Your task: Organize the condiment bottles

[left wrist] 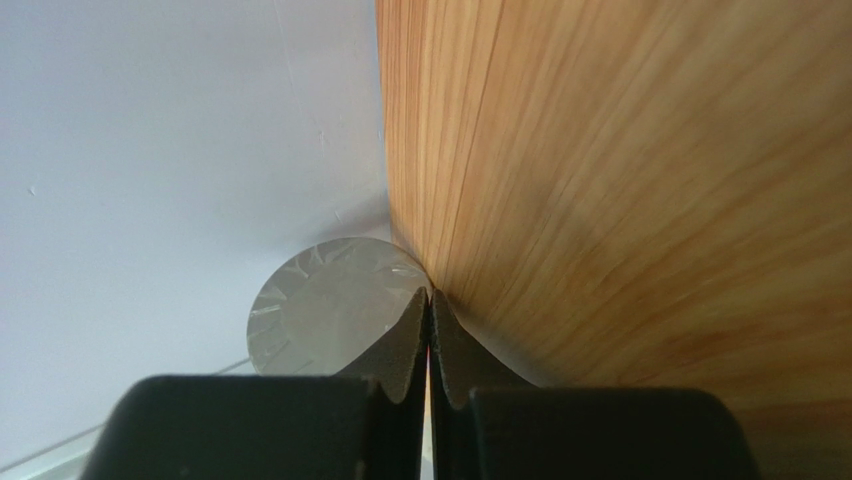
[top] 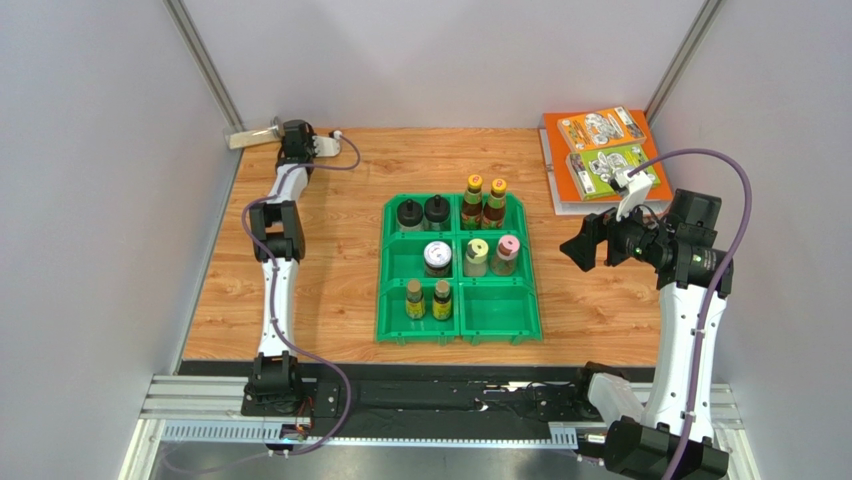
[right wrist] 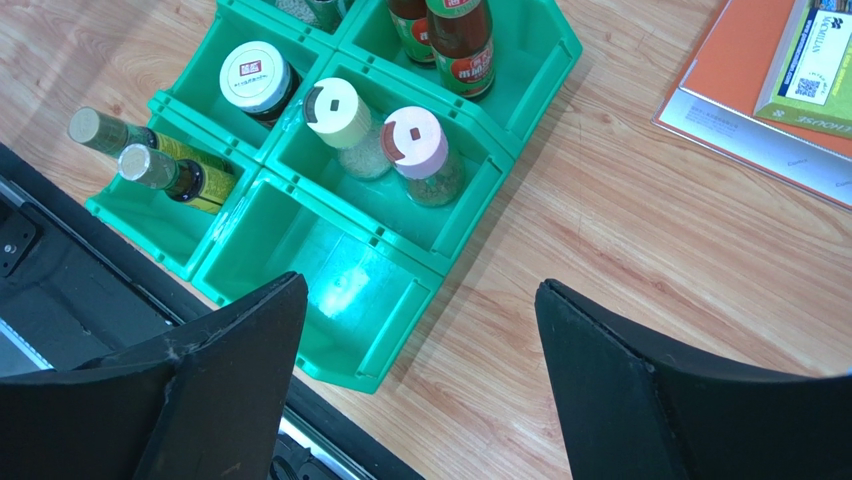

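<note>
A green six-compartment organizer point(top: 498, 315) holds dark jars point(top: 409, 215), sauce bottles point(top: 471, 208), a white-lidded jar point(right wrist: 254, 75), two spice shakers point(right wrist: 430, 170) and two small yellow-label bottles point(right wrist: 200, 187); the front-right compartment is empty. At the far back-left edge my left gripper is shut, its tips beside a pale translucent cylinder point(left wrist: 325, 300) lying at the wooden board's edge. I cannot tell that anything is between them. My right gripper stands open right of the organizer, nothing between its fingers.
Books point(top: 600, 167) lie stacked at the back right. Bare wood point(top: 340, 260) is clear left of the organizer and in front of the books. Walls bound the left, back and right.
</note>
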